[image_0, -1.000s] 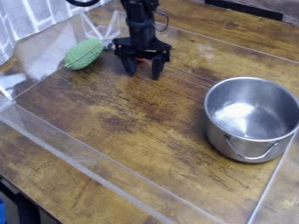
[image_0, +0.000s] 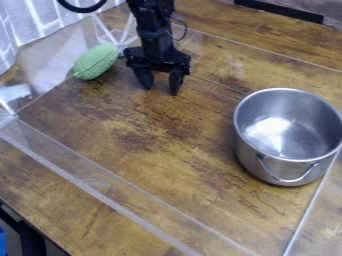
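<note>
My black gripper (image_0: 158, 72) is low over the wooden table (image_0: 147, 160) at the back centre, its fingers pointing down near the tabletop. Whether it is open, shut or has something between its fingers is hard to tell in this small, dark view. A pale green corn-like object (image_0: 95, 61) lies to the gripper's left. A large steel pot (image_0: 286, 138) stands at the right, apart from both.
Clear plastic strips run along the table's sides and back. A pale curtain or cloth (image_0: 27, 30) hangs at the top left. The middle and front of the table are clear.
The gripper has shifted slightly; a small reddish patch seen at its fingers earlier is now mostly hidden. The green object and the pot are unmoved.
</note>
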